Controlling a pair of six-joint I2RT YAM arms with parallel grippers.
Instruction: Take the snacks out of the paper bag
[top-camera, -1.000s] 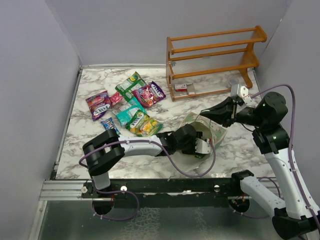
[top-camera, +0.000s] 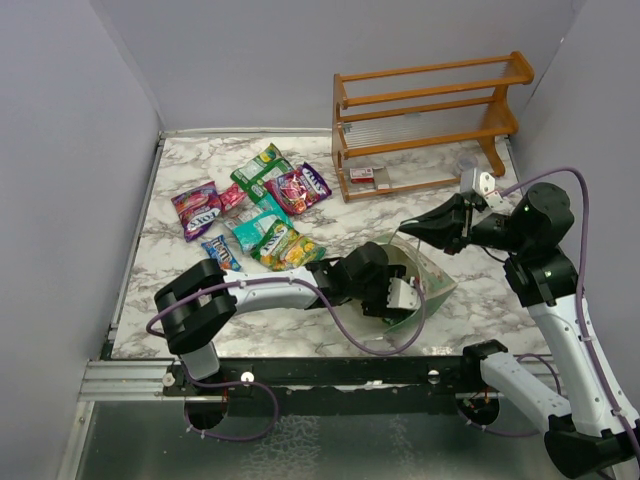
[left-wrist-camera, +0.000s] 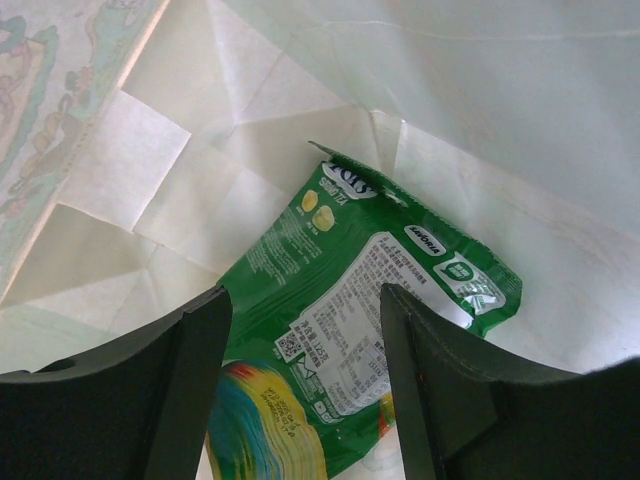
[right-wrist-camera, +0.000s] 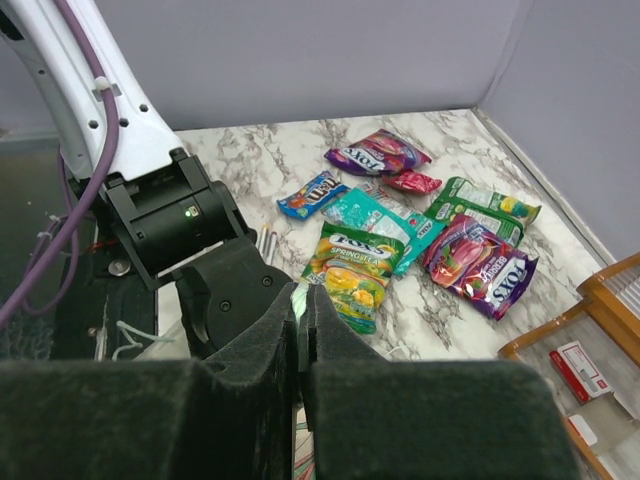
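The pale paper bag (top-camera: 433, 292) lies on the marble table in the top view, its mouth toward my left arm. Inside it, in the left wrist view, a green snack packet (left-wrist-camera: 330, 300) rests against the bag's wall. My left gripper reaches into the bag and stands open, its fingertips over that packet. From above, the arm hides those fingers. My right gripper (top-camera: 404, 228) is shut at the bag's upper edge; a thin whitish-green strip of the bag shows between its fingers in the right wrist view.
Several snack packets lie at the table's back left, among them a yellow-green one (top-camera: 287, 248), a teal one (top-camera: 256, 222) and a purple-red one (top-camera: 299, 188). A wooden rack (top-camera: 430, 140) stands at the back right with a small red box (top-camera: 361, 175). The front left table is clear.
The left arm has shifted slightly, its forearm moving left and its wrist lower in the bag. The bag's mouth has moved a little with it. The right arm stays put.
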